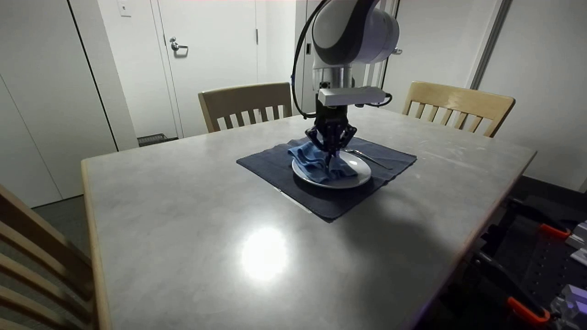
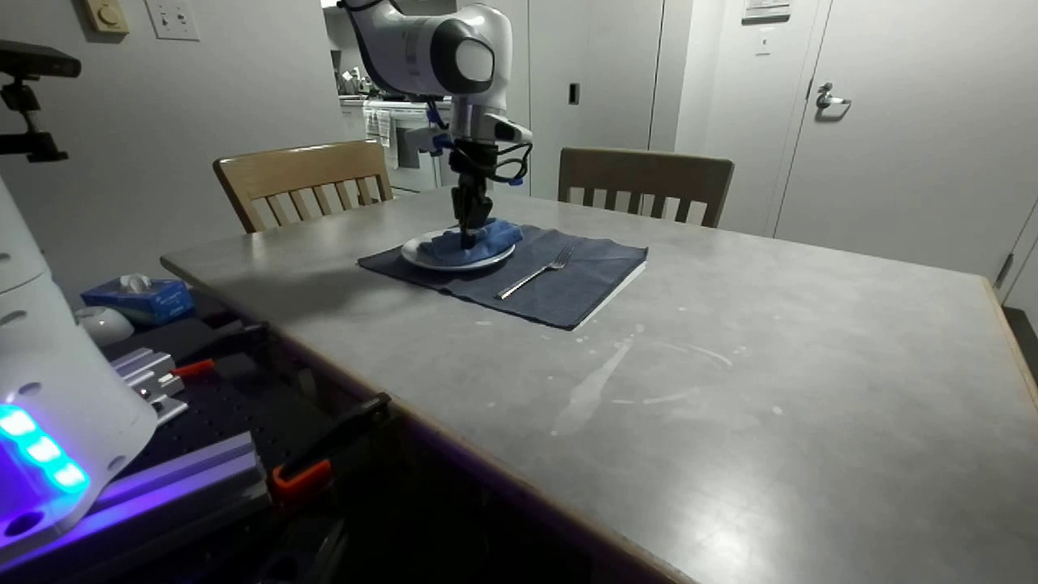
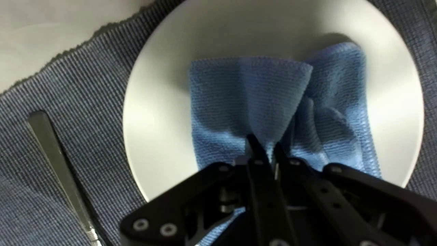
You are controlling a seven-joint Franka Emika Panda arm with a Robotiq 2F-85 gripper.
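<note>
A crumpled blue cloth (image 3: 221, 98) lies on the white plate (image 3: 159, 135), one side of it bunched in folds. My gripper points down over the plate and is shut on the cloth, which is pinched between its fingertips. From the first exterior side, the cloth (image 1: 313, 159) covers the left part of the plate (image 1: 360, 169), and the gripper (image 1: 330, 159) stands at its middle. In the other exterior view the cloth (image 2: 501, 237) rests across the plate (image 2: 420, 255). Part of the cloth is hidden under the fingers in the wrist view.
Beneath the plate is a dark blue placemat (image 2: 594, 272). A fork (image 2: 533, 279) lies on it beside the plate. The grey table (image 1: 176, 231) is clear around the mat. Wooden chairs (image 1: 247, 101) stand at the table's edges.
</note>
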